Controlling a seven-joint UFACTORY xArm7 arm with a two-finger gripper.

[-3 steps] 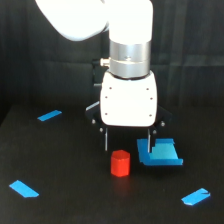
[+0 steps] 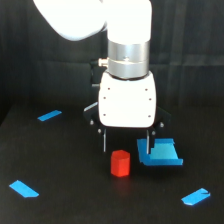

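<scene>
A small red block [image 2: 120, 164] rests on the dark table near the middle of the view. My gripper [image 2: 127, 144] points down from the white arm and stands open, its thin dark fingers wide apart with nothing visible between them. In the picture the block appears just below the gap between the fingers, and it looks apart from them. To the right of the block is a blue open tray [image 2: 173, 161], partly overlapped by the right finger. The dark fingers are hard to make out against the background.
Blue tape strips mark the table: one at the far left [image 2: 50, 115], one at the front left [image 2: 24, 189] and one at the front right [image 2: 196, 197]. Dark table around the block and to its left is clear. Behind hangs a dark curtain.
My gripper has shifted very slightly to the left. The red block and the blue tray have not visibly moved.
</scene>
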